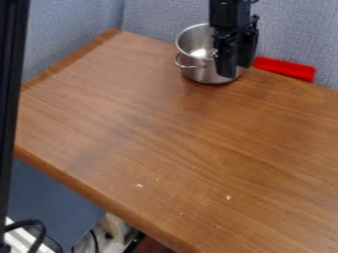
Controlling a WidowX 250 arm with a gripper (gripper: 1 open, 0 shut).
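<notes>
A stainless steel pot [196, 64] with a side handle stands at the back of the wooden table. My black gripper [234, 61] reaches down from the top edge over the pot's right part, partly hiding it. Whether its fingers are open or shut on the pot's rim is unclear.
A red rectangular object [286, 68] lies to the right of the pot, against the grey padded wall [158, 15]. The wooden table [158, 158] is bare across the front and left. Cables show at the lower left, off the table.
</notes>
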